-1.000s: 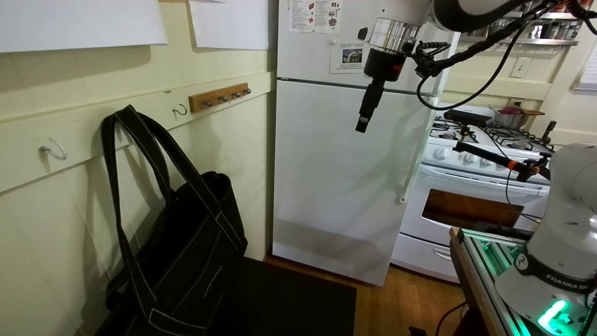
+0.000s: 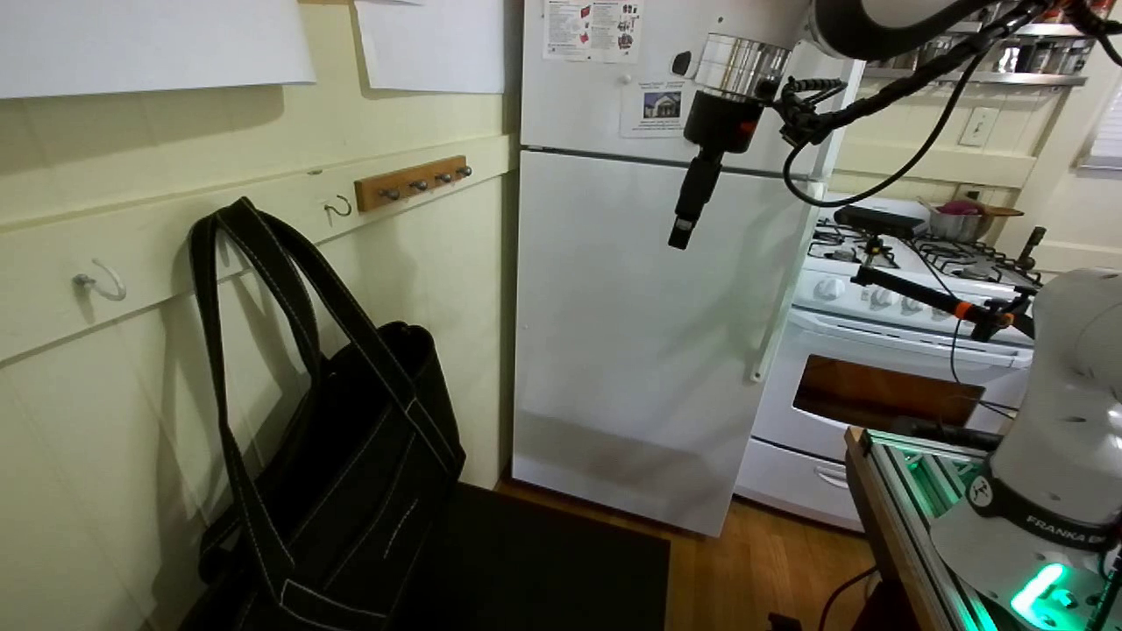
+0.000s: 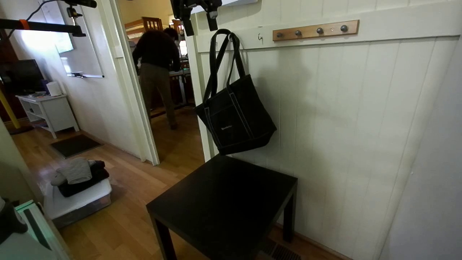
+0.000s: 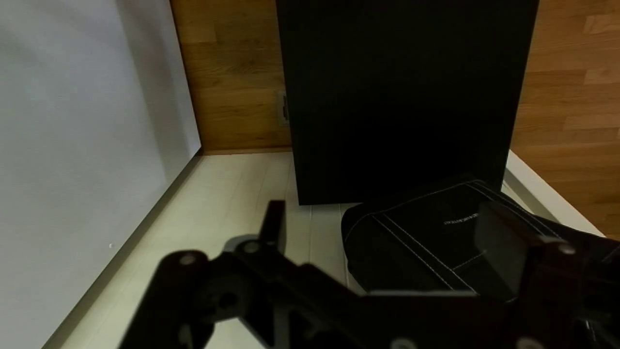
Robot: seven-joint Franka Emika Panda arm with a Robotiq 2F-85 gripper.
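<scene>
A black tote bag [image 2: 358, 494] with white stitching hangs by its long handles against the cream wall; its hook is hidden behind the straps in exterior view 1. In exterior view 2 the same bag [image 3: 240, 117] hangs tilted above a black table. My gripper [image 2: 681, 237] points down in the air before the fridge, well apart from the bag. Its two fingers stand apart at the top of exterior view 2, with nothing held. From the wrist view, my open gripper looks down over the bag [image 4: 418, 238], which partly passes behind the right finger.
The black table [image 3: 225, 190] stands below the bag. A white fridge [image 2: 631, 336] is close to the arm. Along the wall are a wooden peg rack [image 2: 412, 183], an empty small hook [image 2: 337, 206] and a white hook [image 2: 102, 280]. A person [image 3: 158, 65] stands beyond the doorway.
</scene>
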